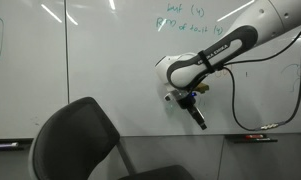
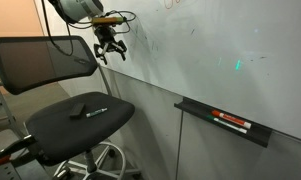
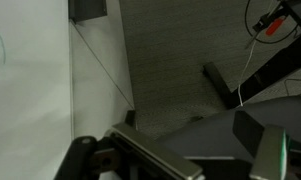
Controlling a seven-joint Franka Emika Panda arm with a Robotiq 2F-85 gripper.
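Note:
My gripper (image 2: 112,54) hangs in front of the whiteboard (image 2: 220,55), above and behind the black chair's seat (image 2: 65,138). Its two fingers stand apart in exterior view 2, with nothing seen between them. From exterior view 1 the gripper (image 1: 197,119) points down near the board's lower edge. The wrist view shows the gripper open at the bottom, dark floor beyond it. On the seat lie a dark block (image 2: 87,104) and a thin, pale marker (image 2: 97,112).
A dark tray (image 2: 195,106) on the board's lower edge holds a red marker (image 2: 231,118) among others. The chair's backrest (image 1: 78,140) stands left of the arm. A cable (image 1: 234,100) loops beside the arm. Open floor (image 3: 170,60) shows below.

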